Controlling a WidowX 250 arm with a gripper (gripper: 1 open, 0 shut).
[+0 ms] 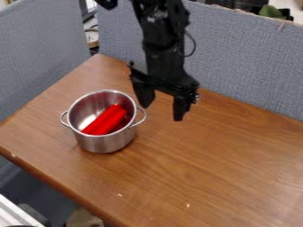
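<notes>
A silver two-handled pot point(87, 111) stands on the left part of the wooden table, with a red elongated object point(106, 121) lying inside it. My black gripper point(161, 99) hangs above the table behind and to the right of the pot, clear of it, open with nothing visible between its fingers.
Grey padded walls point(243, 62) border the table at the back and left. The table's right and front are bare. A white object point(14, 217) is at the lower-left corner, off the table.
</notes>
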